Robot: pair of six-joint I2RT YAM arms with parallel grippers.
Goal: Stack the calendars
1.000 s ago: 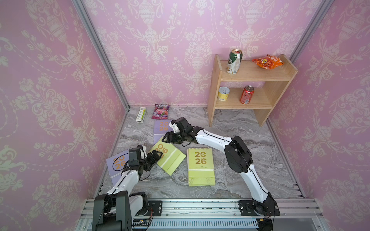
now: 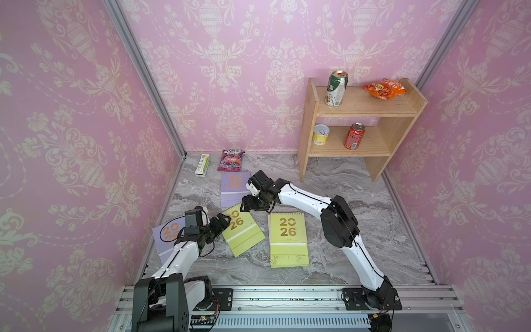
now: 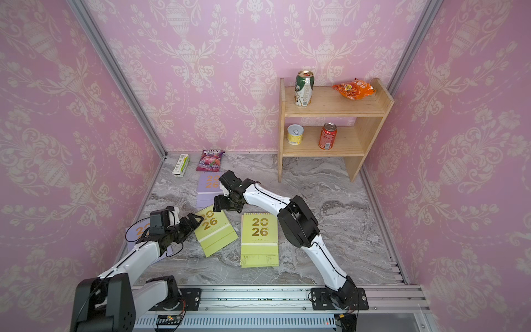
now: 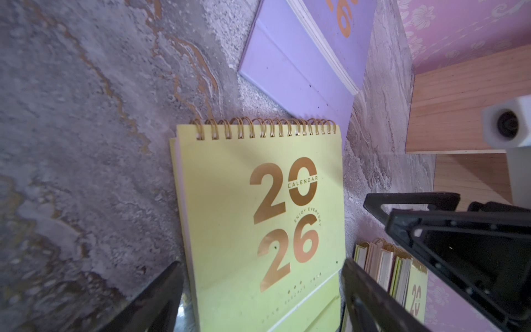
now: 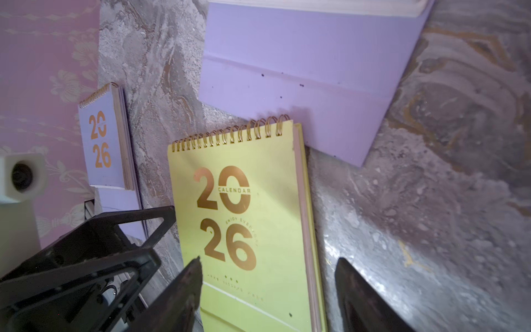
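Observation:
A yellow calendar (image 2: 243, 235) lies tilted at the front middle, between my left gripper (image 2: 223, 220) at its left and my right gripper (image 2: 246, 203) by its upper right corner. Both grippers are open, hovering low with nothing between their fingers. A second yellow calendar (image 2: 288, 238) lies straight to the right, apparently a stack. A purple calendar (image 2: 232, 188) lies behind, its lower part close against the tilted one's spiral edge. Another purple calendar (image 5: 103, 135) lies at the far left, partly behind my left arm in the top views.
A wooden shelf (image 2: 348, 113) at the back right holds cans and an orange snack bag. A purple snack bag (image 2: 230, 160) and a small box (image 2: 202, 165) lie at the back left. Bare marble table (image 2: 387, 232) is free at the right.
The tilted yellow calendar has shifted a little toward the front and turned slightly. My left gripper has moved slightly back and left; my right gripper has moved forward and right.

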